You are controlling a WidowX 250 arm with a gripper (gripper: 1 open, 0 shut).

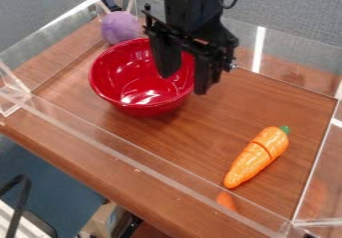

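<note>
My black gripper (186, 74) hangs over the right half of a red bowl (123, 84), its two fingers apart and pointing down, with nothing seen between them. The bowl stands on a wooden surface toward the upper left. An orange toy carrot (255, 157) with a green tip lies at the lower right, well away from the gripper. A purple round object (119, 27) sits behind the bowl at the back left.
Clear low walls enclose the wooden surface (187, 144). Its middle, between bowl and carrot, is bare. A grey wall stands behind, and boxes and cables lie below the front left edge.
</note>
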